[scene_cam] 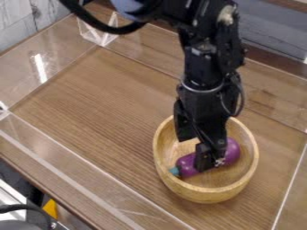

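My black gripper (pixel 198 137) reaches down from the top centre into a round wooden bowl (pixel 204 191) on the right front of the table. Its fingers are open over a purple eggplant-like object (pixel 228 151) with a teal tip, which lies diagonally in the bowl and is partly hidden by the fingers.
The wooden table (pixel 84 108) is clear to the left of the bowl. A clear plastic object (pixel 13 90) is at the left edge. A raised edge runs along the back right.
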